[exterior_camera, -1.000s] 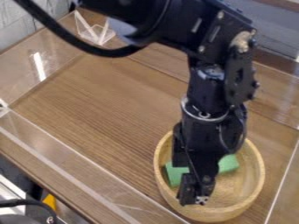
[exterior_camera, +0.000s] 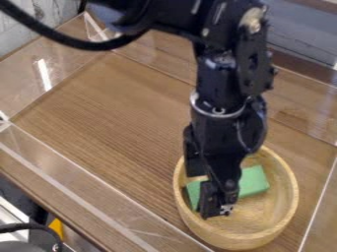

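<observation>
A round tan bowl sits on the wooden surface at the lower right. Inside it lies a green rectangular block. My black gripper reaches down into the bowl over the left part of the block, with its fingers open. The gripper's body partly hides the block, so whether the fingers touch it is unclear.
The wooden table is clear to the left and behind. Clear raised edging runs along its left side, and a wall borders the back right.
The arm and gripper have shifted slightly and changed angle over the bowl, most visibly in the upper arm. The bowl and block look about the same.
</observation>
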